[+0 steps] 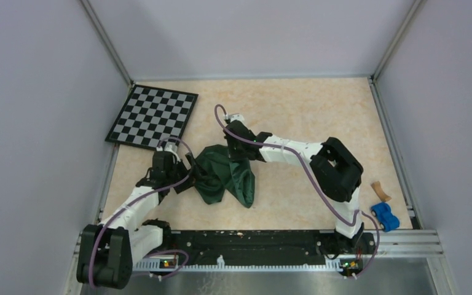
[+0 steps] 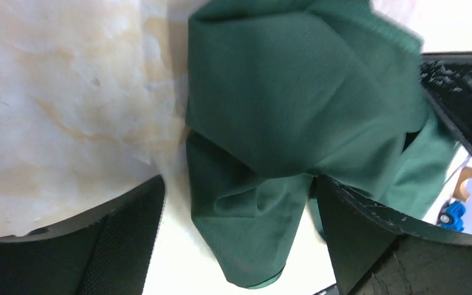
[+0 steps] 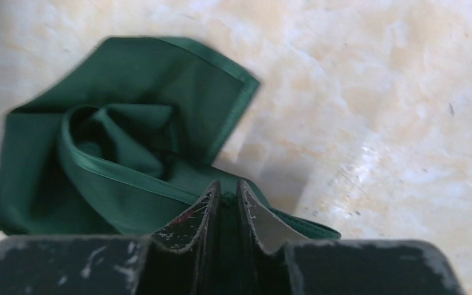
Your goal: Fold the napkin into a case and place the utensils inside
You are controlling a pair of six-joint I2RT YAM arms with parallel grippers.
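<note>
The dark green napkin [image 1: 221, 175] lies crumpled and partly folded left of the table's middle. At its left edge my left gripper [image 1: 190, 176] is open; in the left wrist view the napkin [image 2: 246, 203] shows between its widely spread fingers. My right gripper [image 1: 235, 153] is at the napkin's top edge. In the right wrist view its fingers [image 3: 204, 212] stand close together over the napkin [image 3: 141, 184], with a bit of green at the narrow gap. Whether cloth is pinched there is unclear. No utensils show now; the right arm covers part of the right side.
A black-and-grey checkered board [image 1: 153, 117] lies at the back left. At the front right are a blue object [image 1: 385, 216] and a tan piece [image 1: 381, 191]. The back middle and back right of the table are bare.
</note>
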